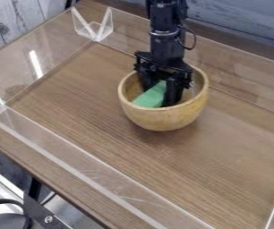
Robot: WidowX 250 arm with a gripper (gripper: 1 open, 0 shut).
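Note:
A wooden bowl (164,115) stands on the brown table, with a green object (153,95) inside it. The black arm comes down from the top, and my gripper (162,79) is low in the bowl, over or at the green object. Its fingertips are dark and hard to make out, so what is between them does not show clearly.
The wooden table (91,161) is mostly clear to the left and front. A small white frame-like shape (94,27) sits at the back left. Dark cables and a ring-like part lie at the lower left corner, off the tabletop.

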